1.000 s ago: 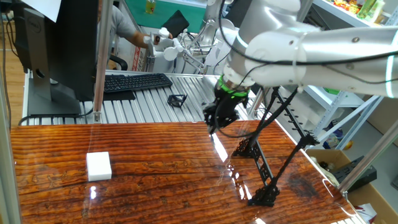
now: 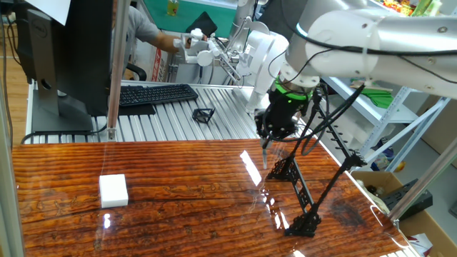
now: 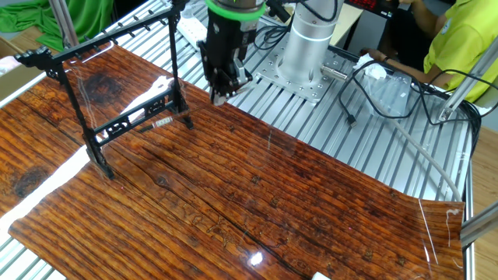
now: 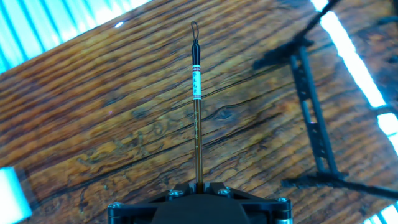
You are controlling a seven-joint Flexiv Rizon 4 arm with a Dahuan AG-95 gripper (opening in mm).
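A slim brown brush (image 4: 198, 130) with a pale label, a black end and a thin cord loop extends straight out from my gripper in the wrist view. The fingers are shut on its handle, and the bristle end is hidden. Exterior view 1 has the gripper (image 2: 265, 135) above the table's back edge, close to a black rack (image 2: 303, 191). From exterior view 2, the gripper (image 3: 224, 96) appears beside the rack's upright, apart from it. Hooks or notches line the rack's top bar (image 3: 117, 33).
A white block (image 2: 113, 190) lies on the left of the glossy wooden table (image 2: 178, 232). Much of the tabletop between block and rack is clear. Behind are a keyboard (image 2: 153, 93) and a monitor (image 2: 71, 61); a metal post (image 2: 116, 68) rises near the back edge.
In exterior view 1, my gripper and arm have shifted right, toward the rack. A thin piece below the gripper now shows more plainly. Block and rack have stayed put.
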